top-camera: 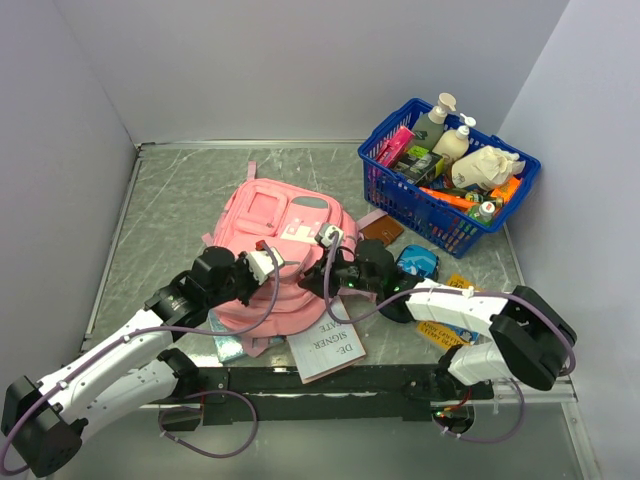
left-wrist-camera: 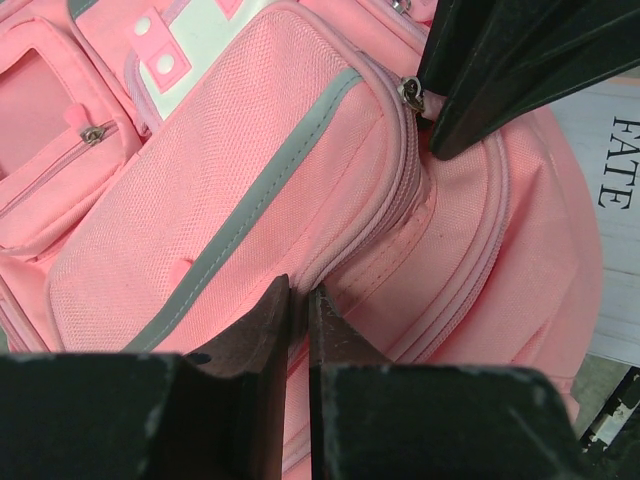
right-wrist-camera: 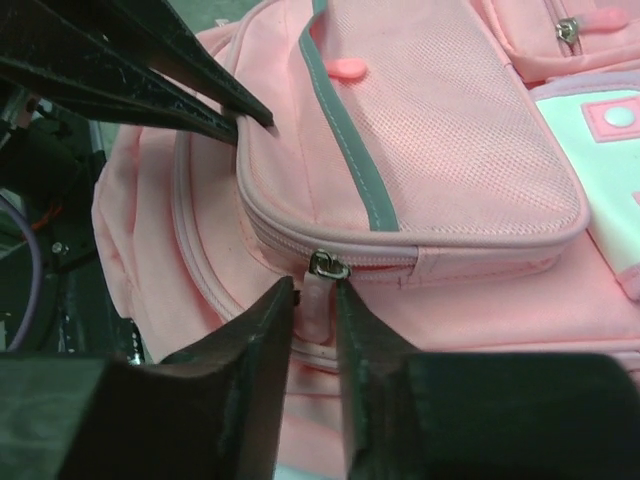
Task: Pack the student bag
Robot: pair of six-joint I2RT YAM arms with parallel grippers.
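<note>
The pink backpack (top-camera: 268, 218) lies flat on the floor. In the left wrist view, my left gripper is shut on the edge of its front pocket (left-wrist-camera: 250, 170), pinching the fabric. A metal zipper pull with a pink tab (right-wrist-camera: 315, 305) hangs from the pocket's zipper in the right wrist view. Around that tab stands my right gripper, narrowly open, one finger (right-wrist-camera: 262, 340) on each side. The pocket's zipper track looks closed along the stretch beside the pull.
At the back right stands a blue basket (top-camera: 400, 190) filled with bottles and packets. A book (top-camera: 328, 345) lies at the bag's front edge, a brown wallet (top-camera: 383, 230) and a blue pouch (top-camera: 418, 261) to its right. Bare floor (top-camera: 180, 190) shows on the left.
</note>
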